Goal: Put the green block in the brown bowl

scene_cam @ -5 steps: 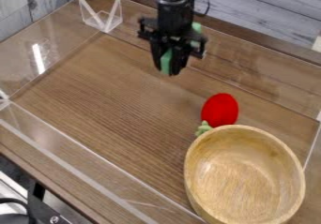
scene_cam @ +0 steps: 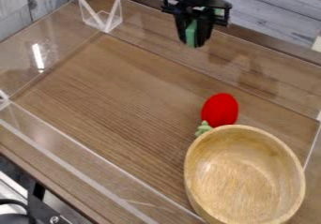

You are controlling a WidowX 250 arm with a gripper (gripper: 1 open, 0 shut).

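At the far edge of the table, the dark gripper (scene_cam: 193, 38) points down over the green block (scene_cam: 192, 26). Green shows right between and around the fingers. The arm covers much of the block, and I cannot tell whether the fingers are apart or closed on it. Near the front right corner stands the brown bowl (scene_cam: 201, 181), a round, light wooden one. It looks empty and is far from the gripper.
A red strawberry-like toy (scene_cam: 220, 109) with a green end lies just behind the bowl. A clear folded piece (scene_cam: 103, 16) stands at the back left. The middle and left of the wooden table (scene_cam: 107, 97) are bare.
The gripper has moved back and slightly right, toward the far edge, where a green spot showed behind the arm earlier. The bowl and red toy have stayed put.
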